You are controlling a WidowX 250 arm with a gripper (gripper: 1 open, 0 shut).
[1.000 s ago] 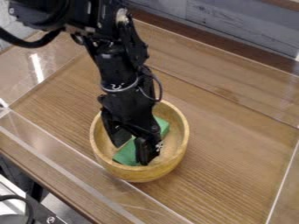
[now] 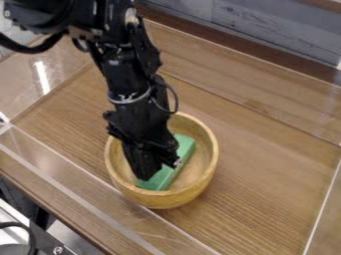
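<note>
A beige bowl [image 2: 196,188] sits on the wooden table near the front, with a green block [image 2: 170,171] lying inside it. My black gripper [image 2: 146,165] reaches down into the left part of the bowl, beside the block. It is shut, and nothing shows between its fingers, though the dark tips are hard to make out.
The wooden table [image 2: 266,129] is clear to the right and behind the bowl. A pale wall [image 2: 266,30] runs along the back. A black cable lies at the front left corner.
My gripper has shifted left and slightly up within the bowl, uncovering more of the green block.
</note>
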